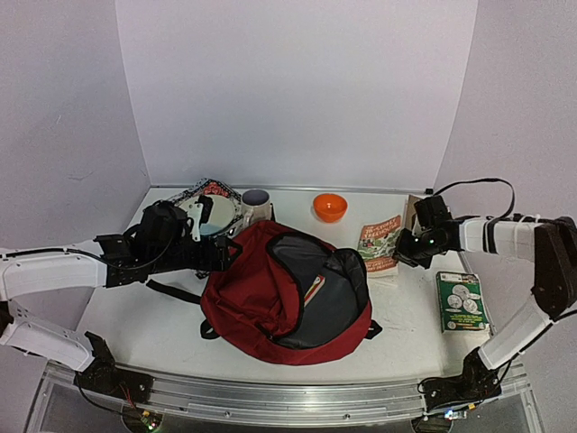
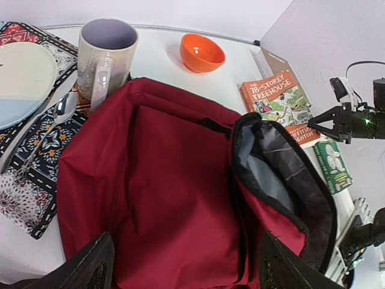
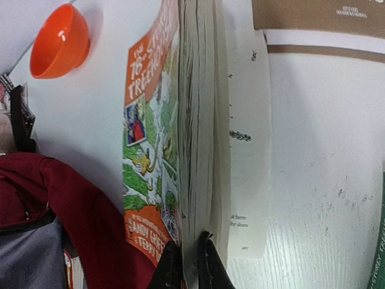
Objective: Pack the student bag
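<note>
The red backpack (image 1: 243, 302) lies at the table's front middle, its zip open and grey lining showing. An orange-covered book titled Treehouse (image 1: 380, 239) is right of it, tilted up in the right wrist view. My right gripper is shut on this book's edge, cover on one side and pages on the other; some pages hang loose. At the backpack's left rim hovers my left gripper, its fingers wide apart with red cloth below. A green book (image 1: 462, 302) lies at the right. Behind the held book shows a brown book (image 3: 319, 27).
An orange bowl (image 1: 330, 207) and a grey mug (image 1: 256, 206) stand behind the backpack. A pale plate (image 2: 24, 75) and spoon (image 2: 65, 106) rest on a patterned cloth at the left. Between backpack and green book the table (image 1: 410, 329) is bare.
</note>
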